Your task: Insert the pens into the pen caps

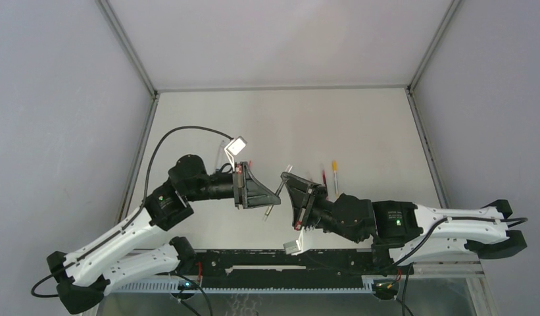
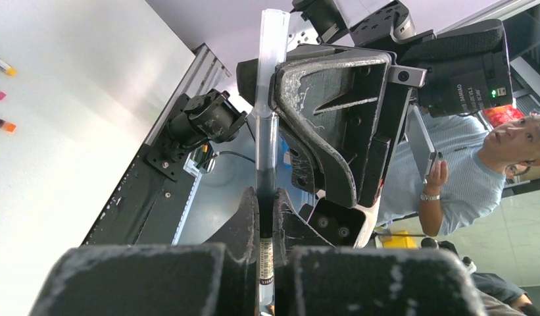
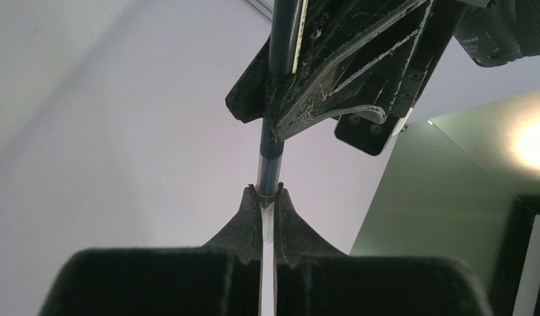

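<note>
A pen [image 2: 267,158] with a clear barrel hangs in the air between the two grippers, seen diagonal in the top view [image 1: 271,207]. My left gripper [image 1: 276,199] is shut on it; in the left wrist view its fingertips [image 2: 283,210] grip the dark lower part, above a label. My right gripper [image 1: 286,176] is shut around the upper clear part, where a join between two sections shows; in the right wrist view its fingertips meet at the edge of a clear section [image 3: 269,164]. Whether that section is a cap seated on the pen I cannot tell.
More pens lie on the white table [image 1: 366,131], among them a yellow-ended one [image 1: 335,172] and a red one [image 1: 325,178], behind the right gripper, and others partly hidden by the left arm. The back of the table is clear. A person is visible beyond the rig in the left wrist view.
</note>
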